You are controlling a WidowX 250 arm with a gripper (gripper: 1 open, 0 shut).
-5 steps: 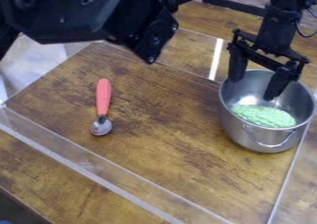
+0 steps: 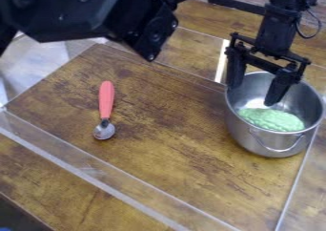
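My black gripper [image 2: 258,82] is at the right, open, its fingers spread over the top of a steel pot [image 2: 261,139]. A pale green, bumpy object lies in the bottom of the pot. An ice-cream scoop with a pink-red handle [image 2: 107,99] lies on the wooden table [image 2: 152,168] at the left, well apart from the gripper.
Dark arm links hang across the top left. Clear plastic strips run along the table's left and lower edges. The middle of the wooden surface is clear.
My gripper has shifted slightly left over the pot. The pot and the scoop look unmoved.
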